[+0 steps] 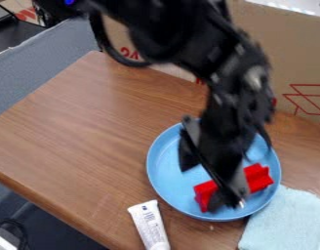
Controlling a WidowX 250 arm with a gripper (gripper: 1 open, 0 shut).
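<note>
The black gripper (210, 168) is blurred and reaches down over a round blue plate (171, 180) on the wooden table, its fingers apart. A red object (260, 178) lies on the plate, partly hidden behind the lower finger, which is over or against it. I cannot tell whether they touch.
A white tube (149, 225) lies left of the plate near the table's front edge. A pale cloth (287, 225) covers the front right. A cardboard box (293, 59) stands along the back. The left part of the wooden table (85, 127) is otherwise clear.
</note>
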